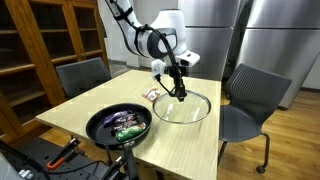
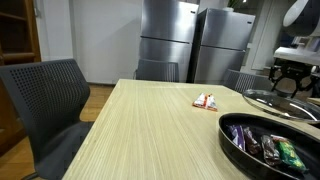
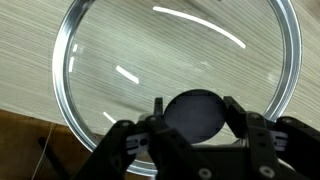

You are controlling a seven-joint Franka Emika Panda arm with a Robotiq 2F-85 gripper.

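Observation:
A clear round lid (image 1: 188,112) with a metal rim hangs to the right of the pan, seemingly above the table. My gripper (image 1: 180,94) is shut on the lid's black knob (image 3: 194,117), which sits between the fingers in the wrist view. Exterior view 2 shows the lid (image 2: 285,106) at the right, behind the pan. The black pan (image 2: 238,154) holds several wrapped snack packets (image 1: 125,121) and has no cover on it.
A small red and white packet (image 2: 204,101) lies further back on the pale table (image 1: 95,97). Chairs stand at both sides, one dark chair (image 1: 243,118) close to the table's right edge. The table's left half is mostly clear.

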